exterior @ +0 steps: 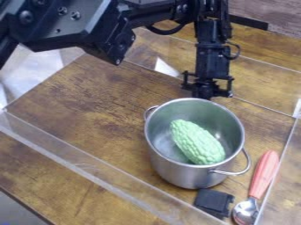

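Note:
A steel pot point(165, 156) with two handles stands at the lower right of the wooden surface, holding a pale green bitter melon point(195, 141) inside. My black gripper point(207, 90) hangs upright just behind the pot, low over the surface and outside the rim. It looks shut, and I see nothing between its fingers.
An orange-handled scoop point(265, 174) lies right of the pot, beside a small black block point(214, 202) in front of it. The wooden surface point(83, 114) to the left is clear, with clear plastic edging along the front.

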